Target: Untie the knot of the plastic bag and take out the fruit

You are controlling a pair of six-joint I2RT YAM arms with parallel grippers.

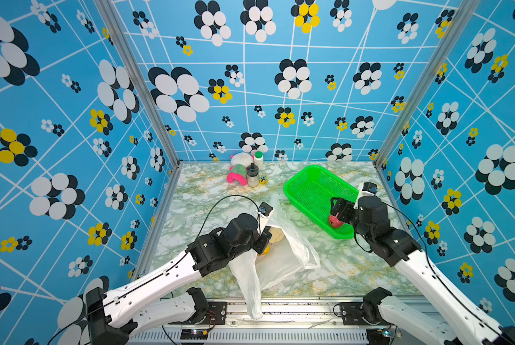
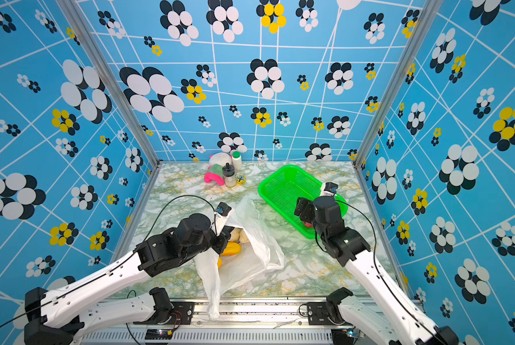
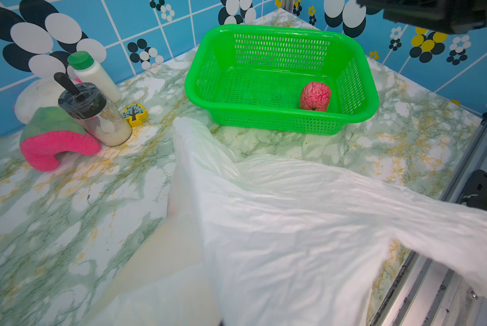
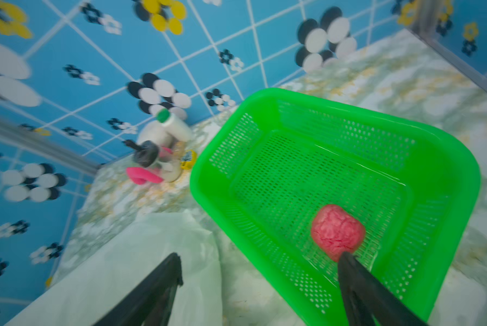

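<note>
The white plastic bag (image 3: 308,233) stands with its mouth raised at my left gripper (image 1: 264,240), which is shut on the bag's film; the film hides the fingertips in the left wrist view. Inside the bag lie a yellow fruit (image 2: 230,248) and a pale brown one (image 1: 276,234). A red, wrinkled fruit (image 4: 337,231) rests on the floor of the green basket (image 4: 287,163), near the end closest to my right gripper. That gripper is part open above the basket's near side, nothing between its fingers.
At the back left stand a white bottle with a green lid (image 3: 99,76), a dark-lidded jar (image 3: 99,114), a pink and green plush (image 3: 56,138) and a small yellow item (image 3: 135,114). Left of the bag, the marbled table (image 1: 182,230) is clear.
</note>
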